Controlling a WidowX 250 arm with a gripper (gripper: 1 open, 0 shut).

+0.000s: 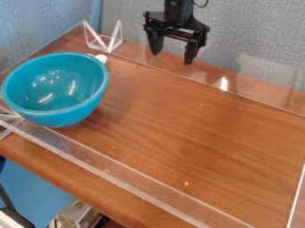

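Note:
My black gripper (176,44) is high at the back centre, near the grey wall, above the far edge of the wooden table (185,134). Its two fingers are spread apart and point down, with nothing seen between them. A turquoise bowl (53,93) sits upright at the left of the table, well apart from the gripper.
Clear rails or panels edge the table at the back, right and front. White brackets (103,41) stand at the back left and at the left edge. A small white object lies just behind the bowl. The middle and right of the table are clear.

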